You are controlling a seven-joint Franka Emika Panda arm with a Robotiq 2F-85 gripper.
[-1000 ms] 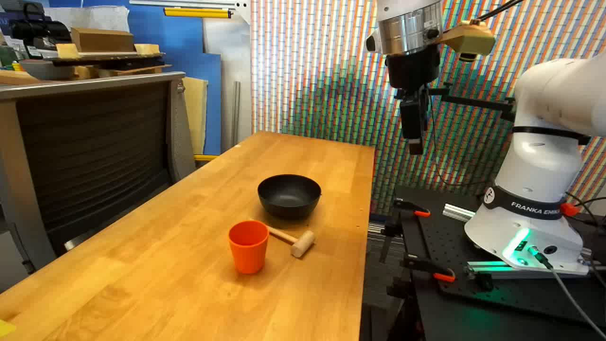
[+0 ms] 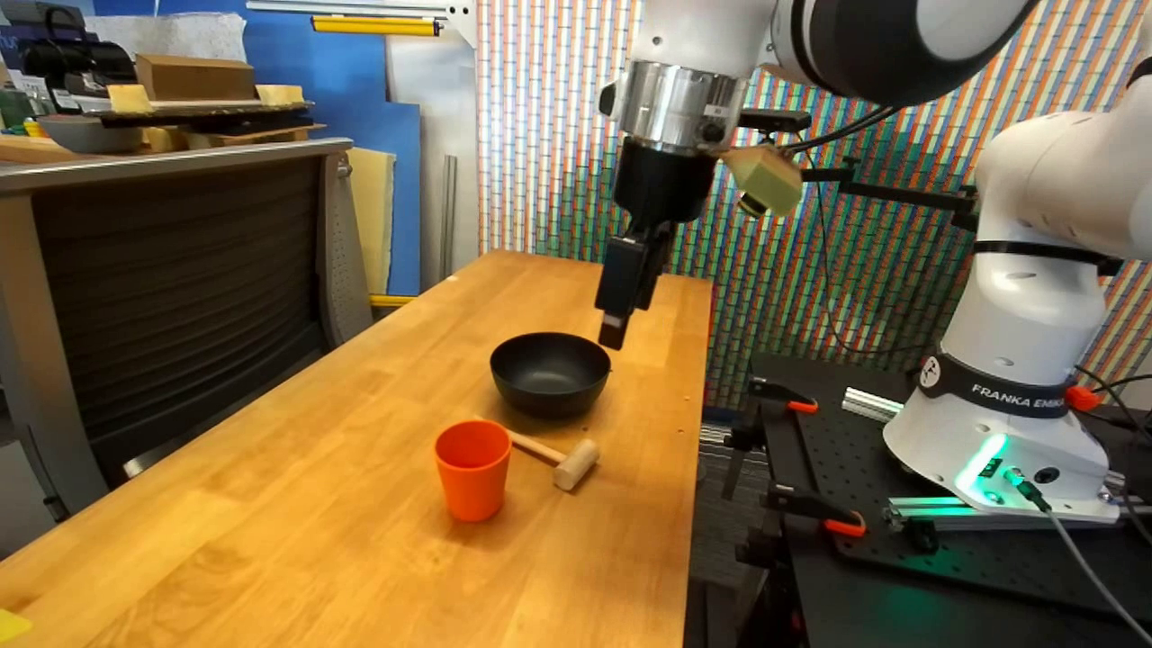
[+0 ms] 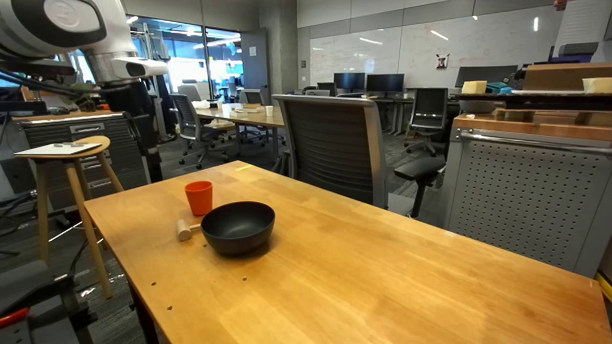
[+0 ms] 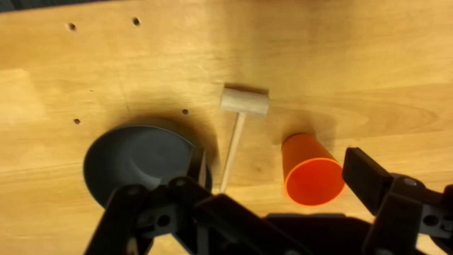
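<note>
On the wooden table lies a small wooden mallet [image 4: 245,102], its head toward the table's near-robot edge and its handle running between a black bowl [image 4: 140,153] and an orange cup [image 4: 316,180]. The cup stands upright and looks empty; so does the bowl [image 2: 551,373]. My gripper is open above the table, its fingers wide apart with nothing held. In the wrist view one finger [image 4: 197,165] overlaps the bowl's rim and the other [image 4: 366,180] is just right of the cup. From the side, the gripper [image 2: 612,329] hangs higher than these things.
The table [image 3: 401,275] is bare around the group, with wide free room beyond the bowl. An office chair [image 3: 338,149] stands along the far long side. The robot's base [image 2: 999,378] sits on a separate black stand.
In exterior view 1 my arm has swung left and come lower, from beyond the table's right edge to over the table. Bowl, cup and mallet have stayed in place.
</note>
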